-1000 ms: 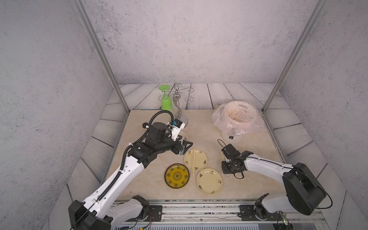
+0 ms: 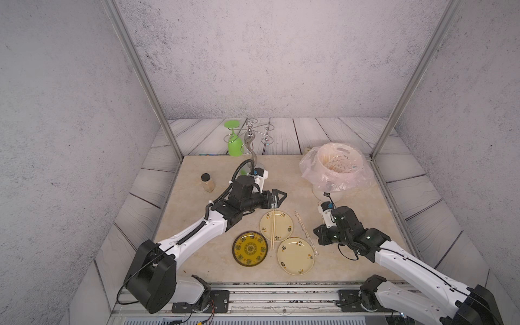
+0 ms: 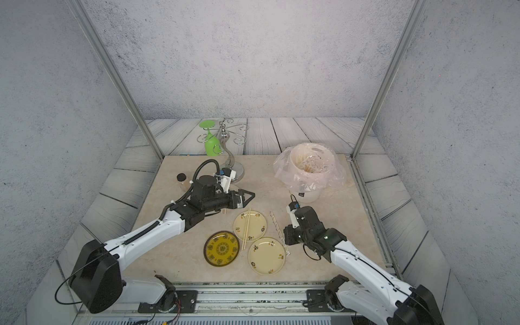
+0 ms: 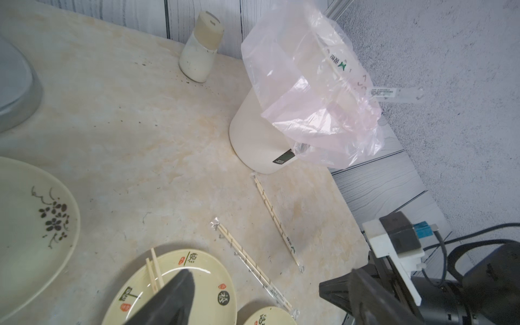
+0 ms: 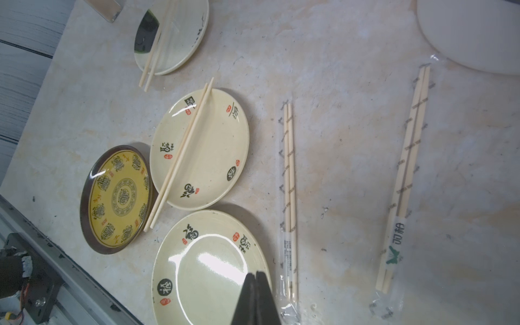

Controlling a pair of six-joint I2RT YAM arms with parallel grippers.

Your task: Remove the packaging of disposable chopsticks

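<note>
One wrapped chopstick pair (image 5: 288,200) in clear printed film lies on the table just right of the two cream plates. A second wrapped pair (image 5: 403,184) lies further right, in front of the bin. Unwrapped chopsticks (image 5: 181,154) rest across the upper cream plate (image 5: 224,157); another bare pair (image 5: 157,51) leans on a plate farther back. My left gripper (image 2: 278,198) is open over the far side of the upper plate, nothing between its fingers. My right gripper is shut with nothing showing between its fingers, right of the lower plate (image 5: 200,276).
A bin (image 3: 308,194) lined with a pink plastic bag (image 2: 308,176) stands at the back right. A brown-yellow plate (image 2: 249,248) sits front left. Behind are a metal rack with a green glass (image 2: 234,145) and a black-capped bottle (image 2: 207,183).
A wrapped pair that lay by the right gripper now lies further left, beside the plates. My right gripper has just closed next to these wrapped chopsticks and missed them. The left gripper has moved right and slightly away; the right arm has shifted its pose.
</note>
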